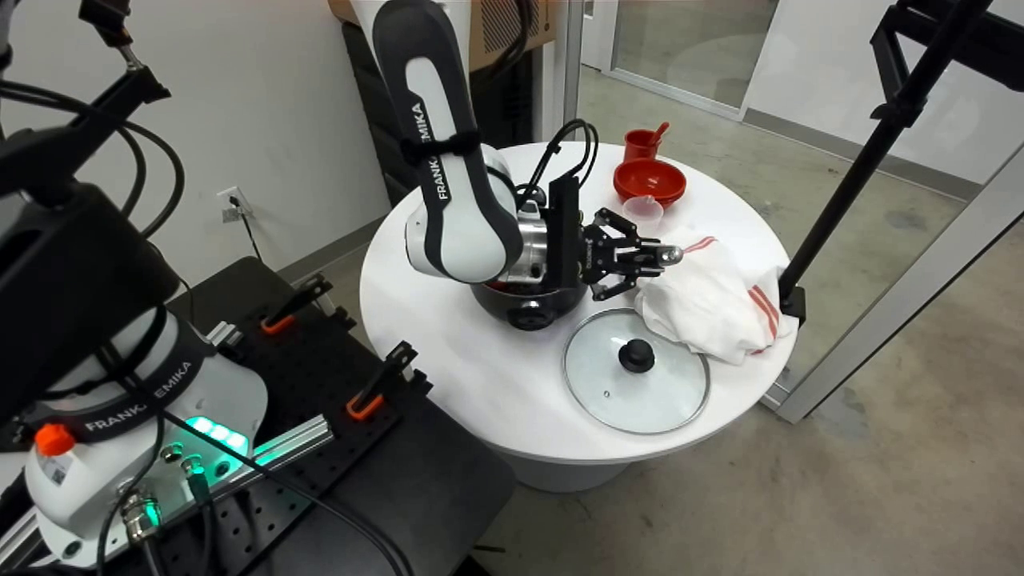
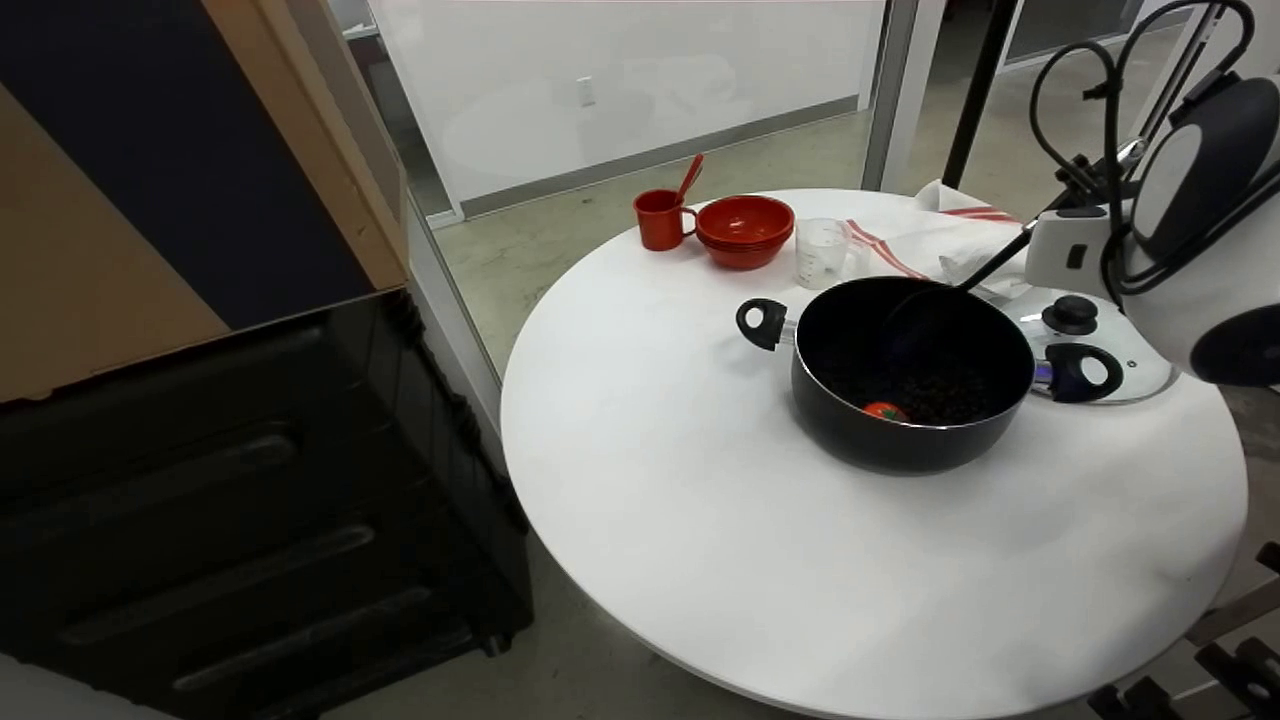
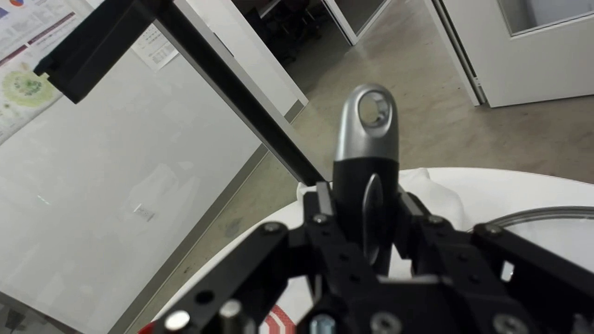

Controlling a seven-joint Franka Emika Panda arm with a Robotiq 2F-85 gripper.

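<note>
My gripper [image 1: 635, 258] is shut on the black handle of a long utensil [image 3: 364, 200], whose silver end with a hanging hole points up between the fingers in the wrist view. In exterior view 2 the utensil's dark shaft [image 2: 994, 260] slopes down into a black pot [image 2: 894, 446]; its lower end is lost in the dark interior. A red tomato [image 2: 885, 410] lies inside the pot near the front wall, beside dark contents hard to make out. Exterior view 1 has the arm over the pot, covering most of its opening.
A glass lid [image 1: 614, 384] lies beside the pot, next to a crumpled white towel [image 1: 710, 307] with red stripes. Red bowls [image 2: 745, 224], a red mug [image 2: 659, 221] and a clear measuring cup [image 2: 822, 253] stand farther back. Bare tabletop [image 2: 720, 528] spreads left and front of the pot.
</note>
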